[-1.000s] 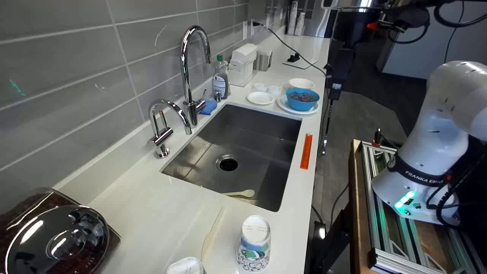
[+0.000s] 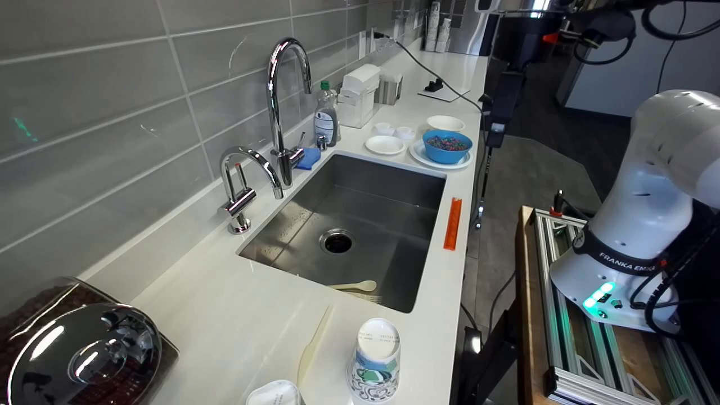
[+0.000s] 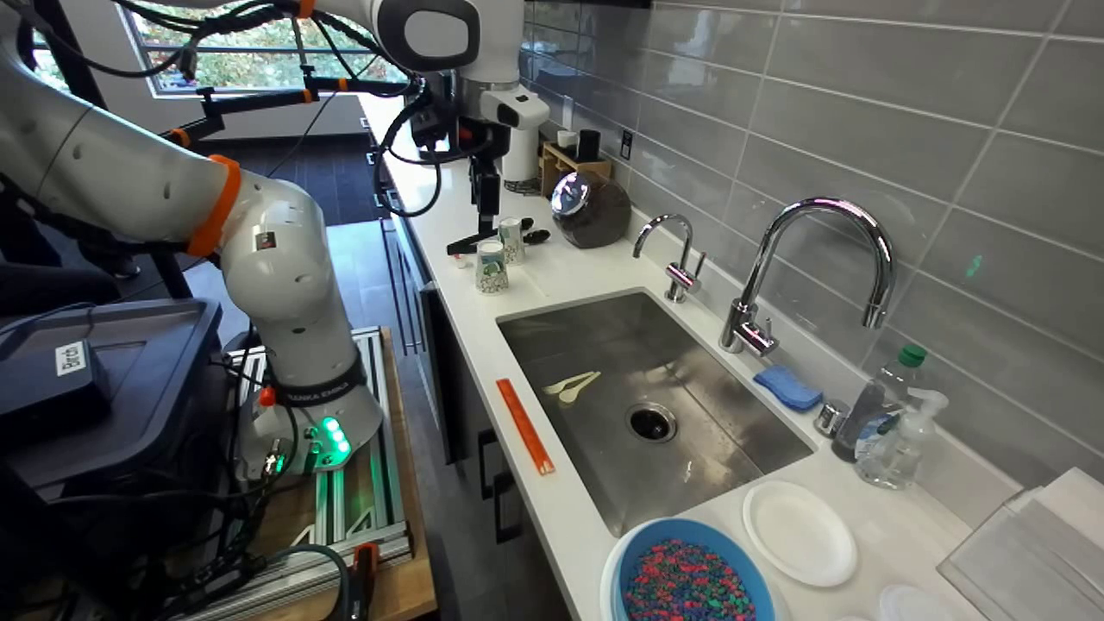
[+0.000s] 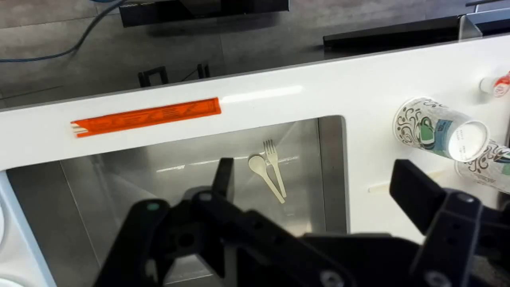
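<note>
In the wrist view my gripper hangs above the counter and sink with its two black fingers wide apart and nothing between them. A pale spoon [image 4: 258, 165] and a fork [image 4: 271, 155] lie side by side on the sink floor. On the counter strip along the front edge rests an orange chopstick packet [image 4: 153, 118]. Two patterned paper cups stand upside down beyond the sink, one cup [image 2: 374, 364] nearer the front edge and another cup [image 2: 275, 394] behind it. Beside them lies a pale knife [image 2: 314, 347].
The steel sink [image 2: 385, 202] has two chrome faucets, one a tall faucet [image 2: 273, 101], behind it. A blue bowl [image 2: 446, 155] of colourful pieces sits on a plate at its far end, near a white plate [image 2: 385, 145]. A dark glass jar [image 3: 590, 212] stands against the wall.
</note>
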